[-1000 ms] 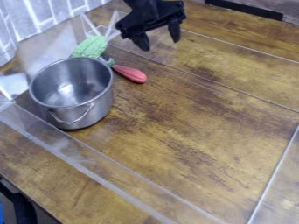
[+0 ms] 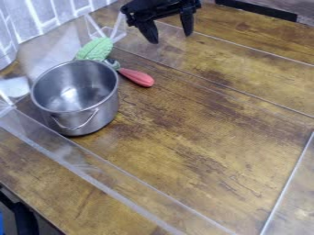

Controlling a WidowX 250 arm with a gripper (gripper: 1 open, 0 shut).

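Note:
My black gripper (image 2: 167,26) hangs at the top middle, cut off by the frame's edge, above the back of the wooden table (image 2: 208,138); whether it holds anything is hard to tell. A steel pot (image 2: 76,101) with a wire handle stands at the left. Behind it lie a red object (image 2: 136,77), perhaps a toy vegetable or utensil, and a pale green leafy-looking item (image 2: 95,50), both apart from my gripper.
A white item (image 2: 13,88) sits at the left edge beside the pot. Clear strips cross the table. The middle and right of the table are free. A dark ledge (image 2: 263,9) runs along the back right.
Over the last second my gripper has shifted, latterly upward, toward the top edge of the view. The pot and the items behind it have not moved.

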